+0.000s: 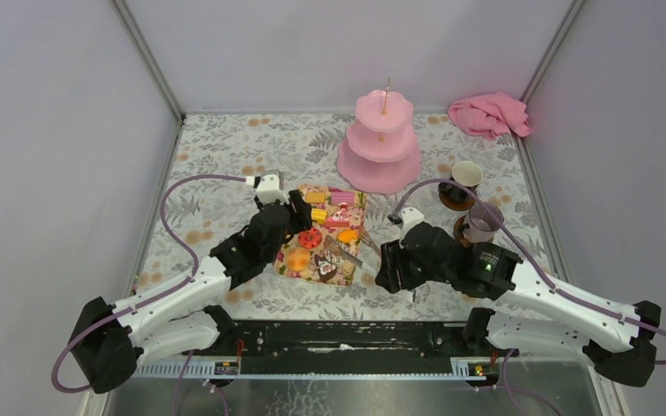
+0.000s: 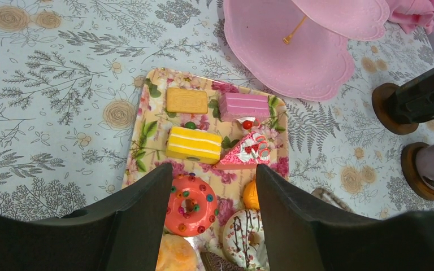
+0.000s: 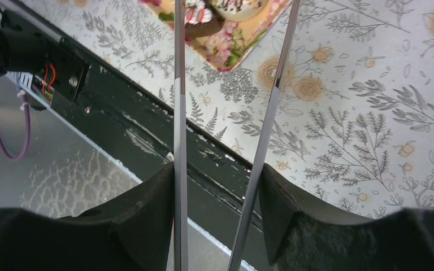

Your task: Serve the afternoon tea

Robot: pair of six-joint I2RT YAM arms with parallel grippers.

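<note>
A floral tray (image 2: 138,141) holds toy cakes, a red donut (image 2: 200,206), a chocolate donut, a yellow cake (image 2: 192,144) and other pastries. Beyond it stands the pink three-tier stand (image 1: 381,173). My left gripper is open above the tray, empty. My right gripper is shut on metal tongs (image 3: 179,130), whose long arms reach over the tray's lower right and the table's front edge; their tips leave the right wrist view's top.
Two cups on wooden saucers (image 1: 456,201) stand at the right. A pink cloth (image 1: 487,114) lies at the back right. The table's left side is clear.
</note>
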